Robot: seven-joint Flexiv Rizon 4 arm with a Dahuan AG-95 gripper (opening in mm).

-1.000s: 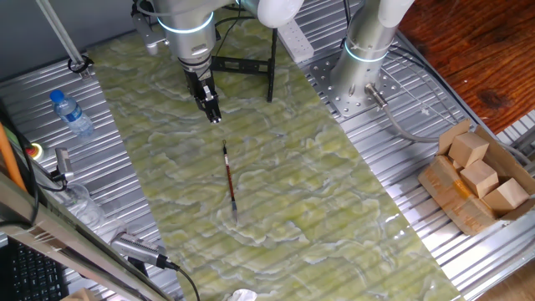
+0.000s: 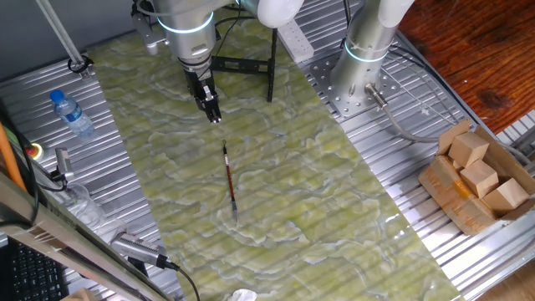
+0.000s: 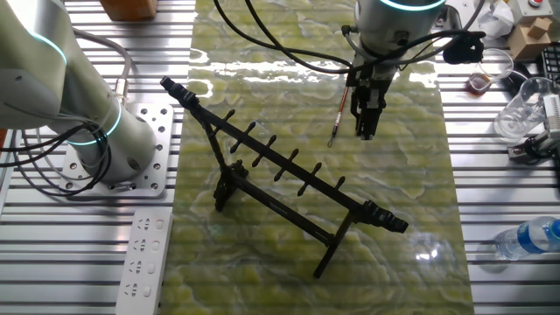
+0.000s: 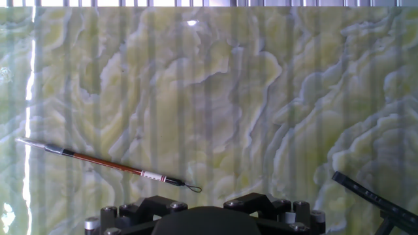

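Note:
A slim brush (image 2: 229, 178) with a reddish-brown handle lies flat on the green marbled mat, its pale bristles toward the bottom of exterior view 1. The wrist view shows the brush (image 4: 108, 162) at the lower left, with a small hanging loop at its dark end. My gripper (image 2: 215, 119) hangs above the mat, apart from the brush and beyond its loop end. In the wrist view, my gripper is open, its two fingers apart and nothing between them. A black rack (image 3: 276, 171) with several pegs along its bar stands on the mat.
A cardboard box (image 2: 456, 196) of wooden blocks sits at the right, near my arm's base (image 2: 355, 79). The left side holds a water bottle (image 2: 73, 114) and a metal cylinder (image 2: 138, 249). Around the brush, the mat (image 2: 309, 217) is clear.

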